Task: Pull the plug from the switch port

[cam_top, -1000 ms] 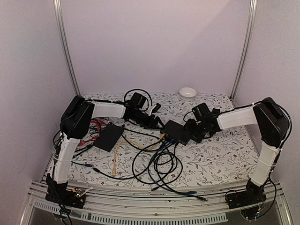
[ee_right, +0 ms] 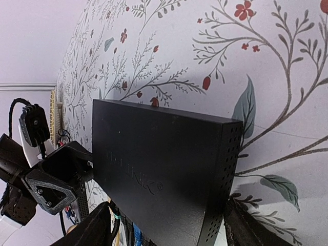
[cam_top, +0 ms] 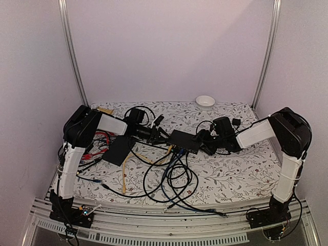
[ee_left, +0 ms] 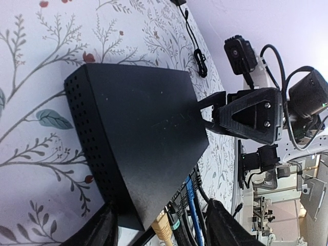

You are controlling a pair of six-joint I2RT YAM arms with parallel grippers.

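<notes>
The black switch [cam_top: 183, 140] lies mid-table with several cables plugged into its front edge. In the left wrist view the bare top of the switch [ee_left: 148, 118] shows, with a yellow plug [ee_left: 162, 225], a dark plug and a blue cable [ee_left: 195, 207] at its port side. My left gripper [cam_top: 164, 132] stands open at the left end of the switch, above the plugs. At the other end is my right gripper [cam_top: 202, 141], also open; in the right wrist view its fingers [ee_right: 237, 220] stand on either side of a switch corner. The ports themselves are mostly hidden.
Coiled black and blue cables [cam_top: 179, 177] spread in front of the switch. A second black box [cam_top: 119, 150] and red cables [cam_top: 97, 146] lie at the left. A white bowl [cam_top: 205, 101] stands at the back; the table's right front is clear.
The switch has shifted left with its attached cables. My left gripper has moved left and slightly toward the front; my right gripper has moved a little left, staying by the switch.
</notes>
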